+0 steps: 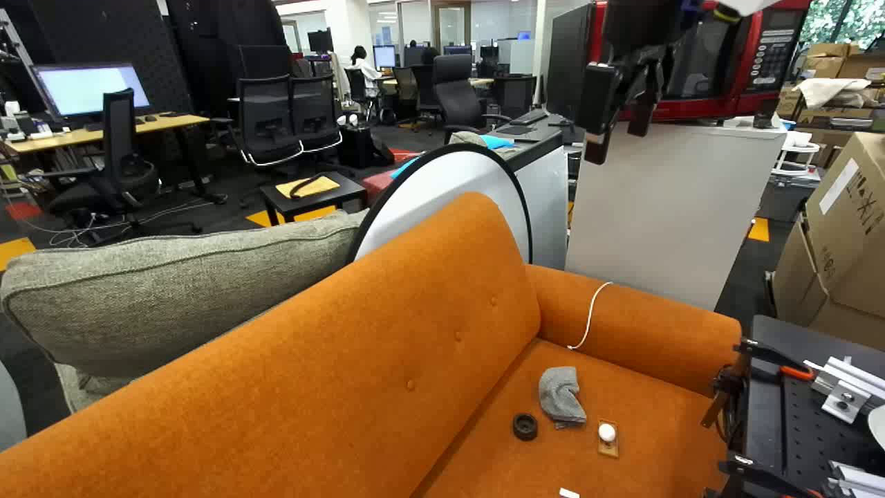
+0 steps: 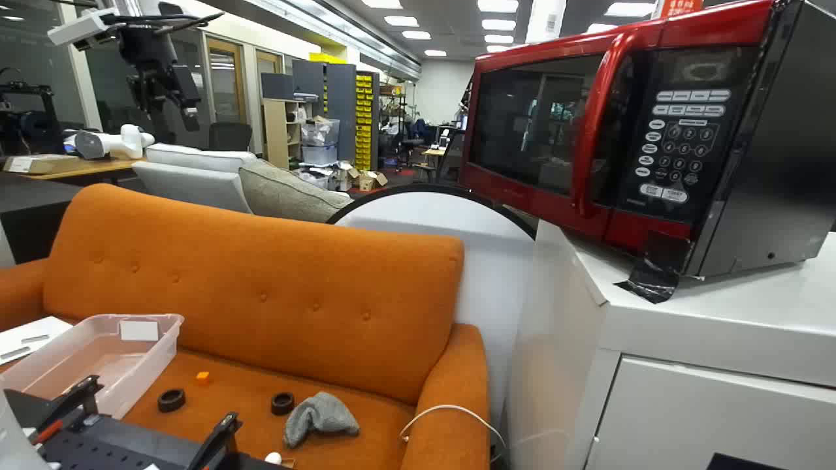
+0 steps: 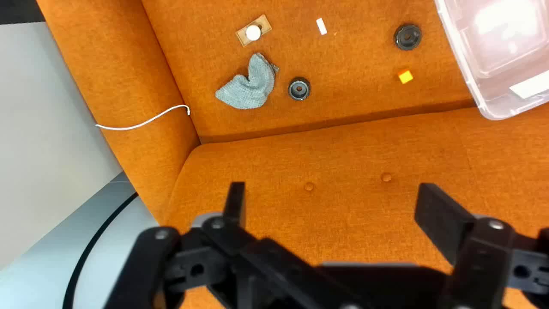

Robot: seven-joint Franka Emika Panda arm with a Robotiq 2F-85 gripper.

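Observation:
High above the orange couch (image 3: 350,170), my gripper stands open with nothing between its fingers. On the seat lie a crumpled grey cloth (image 3: 252,85), a dark ring-shaped piece (image 3: 299,89) beside it, and a small wooden block with a white knob (image 3: 252,33). Farther along in the wrist view are a white strip (image 3: 321,26), a second dark round piece (image 3: 408,37) and a small orange-yellow cube (image 3: 405,76). A clear plastic bin (image 3: 476,95) sits at the right of that view. A white cord (image 3: 146,122) drapes over the armrest.
The red microwave (image 2: 541,192) rests on a white cabinet (image 2: 705,321) past the armrest. A black pegboard table (image 1: 788,415) with clamps borders the couch front. Behind the backrest are a grey cushion (image 1: 182,290) and a round white panel (image 1: 415,207).

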